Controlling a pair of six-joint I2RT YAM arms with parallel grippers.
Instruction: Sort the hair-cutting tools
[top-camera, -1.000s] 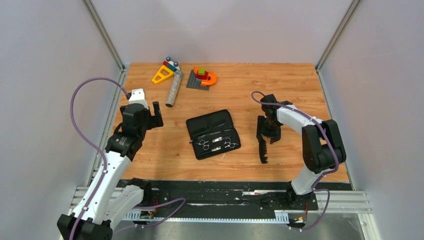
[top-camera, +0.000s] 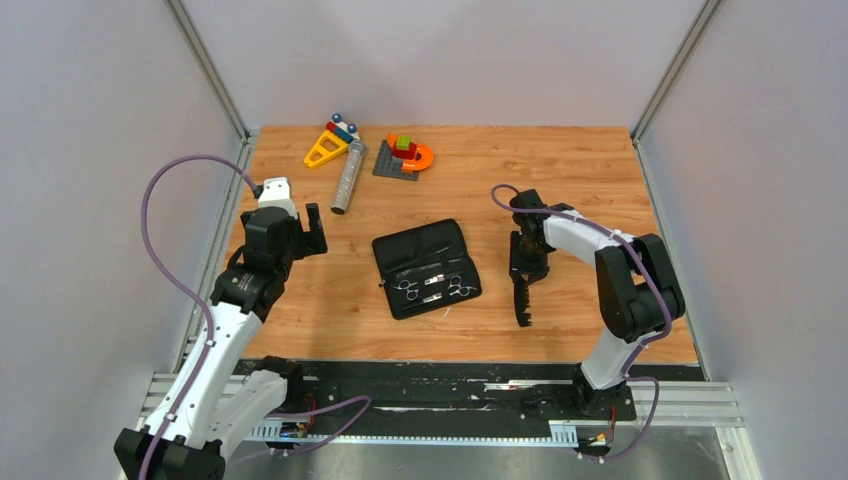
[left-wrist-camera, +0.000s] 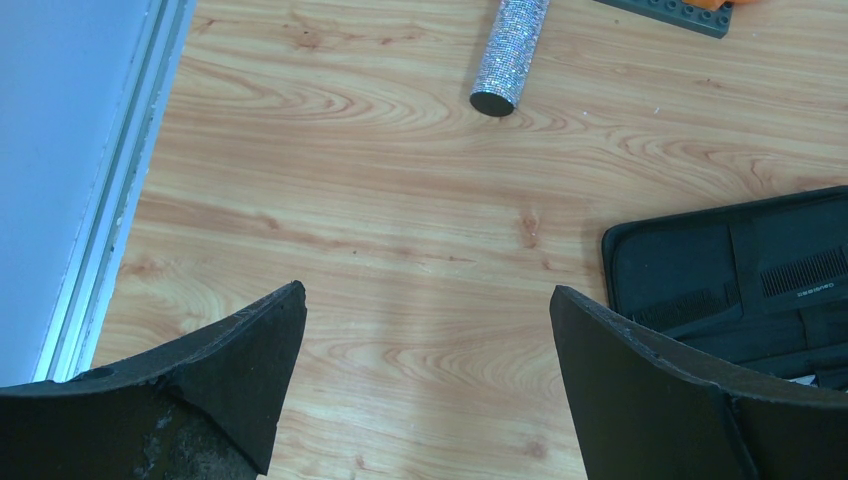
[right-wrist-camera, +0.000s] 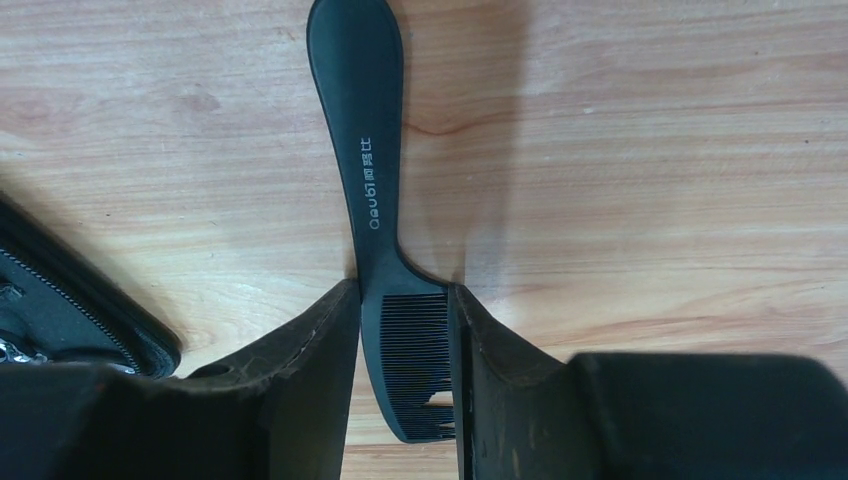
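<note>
A black comb (right-wrist-camera: 372, 180) with white lettering is held just above the table; in the right wrist view my right gripper is part open, its fingertips at both edges of the comb's toothed end. The same dark comb (top-camera: 521, 305) shows below that gripper in the top view, partly covered by it. The open black tool case (top-camera: 425, 250) holds scissors (top-camera: 461, 288) and other slim tools, with combs (left-wrist-camera: 805, 270) in its upper flap. My left gripper is open and empty over bare wood, left of the case.
A glittery cylinder (top-camera: 348, 180), a yellow toy (top-camera: 321, 150) and a grey plate with bricks (top-camera: 390, 168) sit at the back. The table (top-camera: 540, 160) is clear at back right. Walls border both sides.
My right gripper has shifted slightly left in the top view, around the comb. The left arm and the case have not moved.
</note>
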